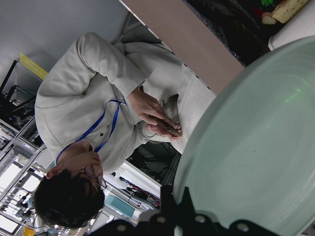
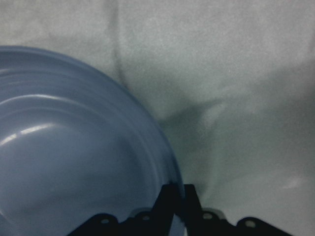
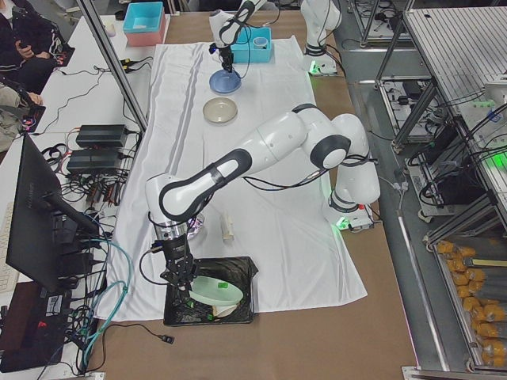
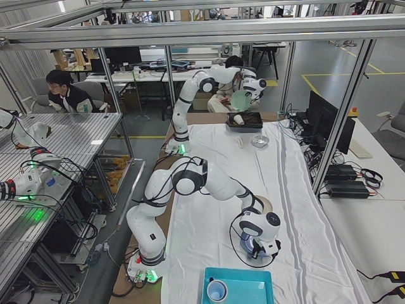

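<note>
My left gripper is shut on the rim of a pale green plate [image 3: 212,289], which is raised and tilted above a black-lined bin [image 4: 243,126] at the far end from the right arm. The bin holds a white cup and food scraps, partly hidden by the plate. My right gripper is down on a blue plate [image 2: 83,157] lying on the white cloth, its fingers closed around that plate's rim.
A beige plate [image 3: 220,111] and a shiny crumpled item [image 4: 259,141] lie on the cloth. A blue bin [image 4: 237,296] with a cup stands at the other end. A seated person [image 1: 83,103] is beyond the table's edge.
</note>
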